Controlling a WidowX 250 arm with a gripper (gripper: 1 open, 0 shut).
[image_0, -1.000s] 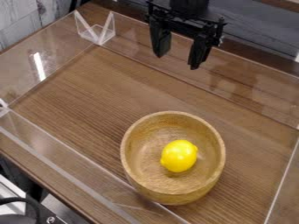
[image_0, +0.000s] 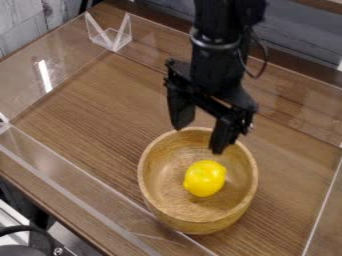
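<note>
My dark arm reaches down from the top middle, with the open gripper (image_0: 206, 120) hanging just above and behind a round tan bowl (image_0: 164, 190). Its two dark fingers are spread apart with nothing visible between them. A yellow object (image_0: 205, 178), round and lemon-like, lies inside the bowl, in front of and below the gripper.
A small clear V-shaped holder (image_0: 110, 32) stands at the back left. The wooden table (image_0: 80, 120) is clear to the left and right of the bowl. Clear plastic panels run along the table's left and right edges.
The arm has come forward and down from the back of the table toward the bowl. The bowl and yellow object have stayed in place.
</note>
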